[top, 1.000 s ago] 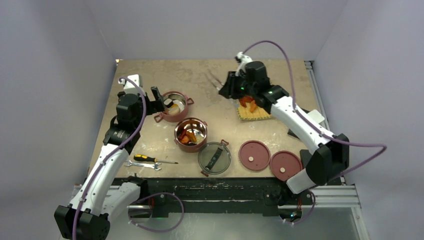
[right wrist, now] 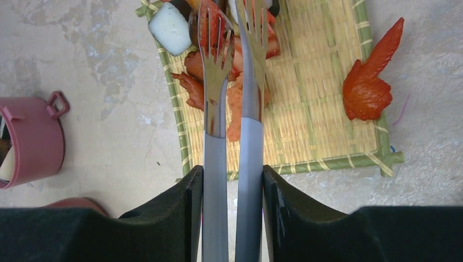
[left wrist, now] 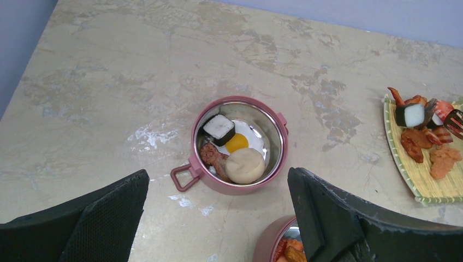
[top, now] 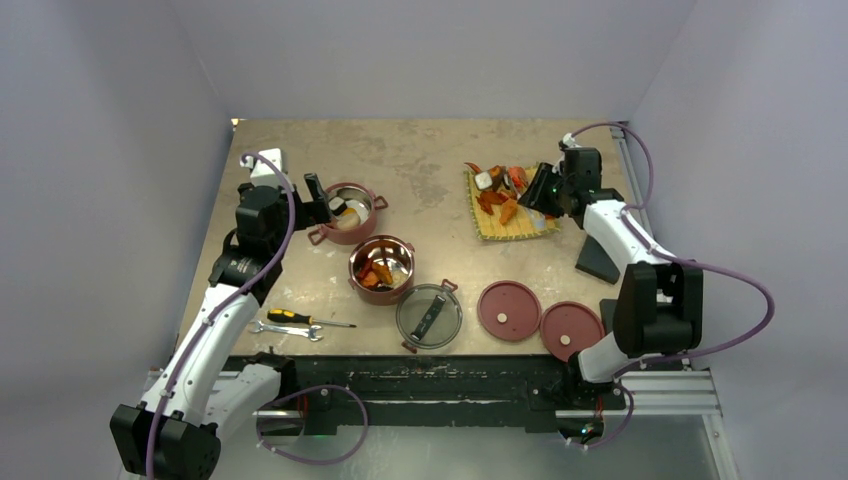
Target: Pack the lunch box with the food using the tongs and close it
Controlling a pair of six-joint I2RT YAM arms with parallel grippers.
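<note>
My right gripper grips a pair of fork-tipped grey tongs, their tines over the food on the yellow woven mat, which holds fried pieces, a sushi piece and other items. My left gripper stands open, empty, above the left side of the table near a pink pot holding sushi, egg, a bun and meat. A second pot in the middle holds orange and red food.
A glass lid and two red lids lie at the front. A screwdriver and a wrench lie front left. The back middle is clear.
The right arm has moved right from above the middle of the table to over the woven mat, carrying the tongs. The left arm is essentially unchanged.
</note>
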